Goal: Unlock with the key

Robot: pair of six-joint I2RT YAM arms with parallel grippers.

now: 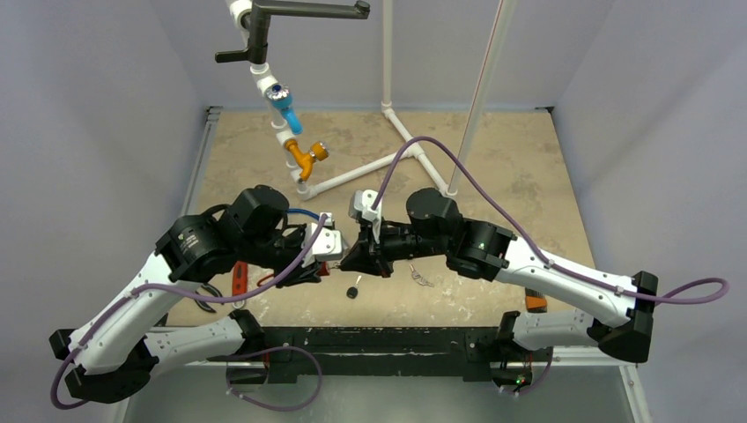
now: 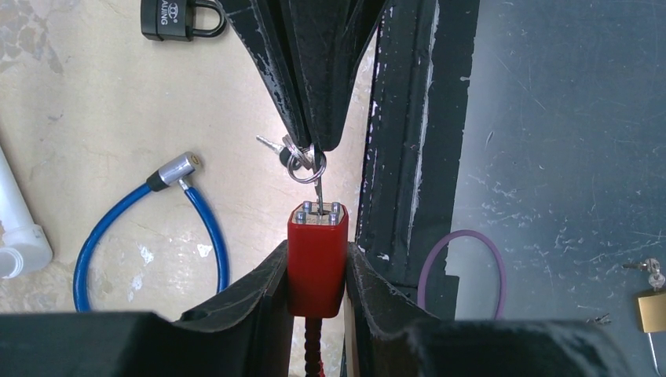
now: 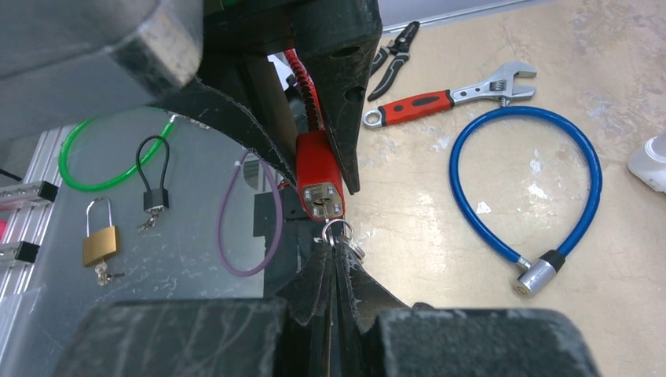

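A red padlock body (image 2: 318, 263) with a metal keyhole face is clamped in my left gripper, which is shut on it. Opposite that face, my right gripper is shut, its fingertips close together. A thin key (image 2: 318, 188) stretches from those tips to the keyhole face, and its tip meets the slot; how deep it sits cannot be told. A key ring (image 3: 338, 230) with another key hangs at the right fingertips. Seen from the top, the two grippers face each other, with a sliver of the red lock (image 1: 324, 269) showing between.
On the board lie a blue cable lock (image 3: 594, 181), a red-handled wrench (image 3: 424, 106) and a black padlock (image 2: 167, 20). A brass padlock (image 3: 100, 245) and a green cable (image 3: 67, 169) lie off to the other side. White pipes (image 1: 361, 172) stand behind the arms.
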